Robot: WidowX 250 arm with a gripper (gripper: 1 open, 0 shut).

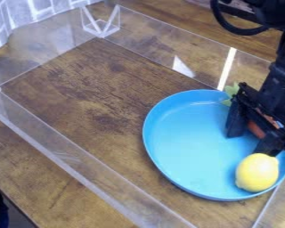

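Observation:
A light blue plate (187,147) rests on the wooden surface at the right, with a yellow lemon-like object (256,174) near its lower right rim. My black gripper (252,125) reaches down over the plate's right side, around an orange-red object (256,131) that is mostly hidden by it. Whether the fingers are closed on that object cannot be told. A bit of green shows behind the gripper at the plate's back rim.
Clear plastic walls border the wooden area at the left, back and front, with a white patterned cloth (14,18) at the back left. The wood left of the plate is bare.

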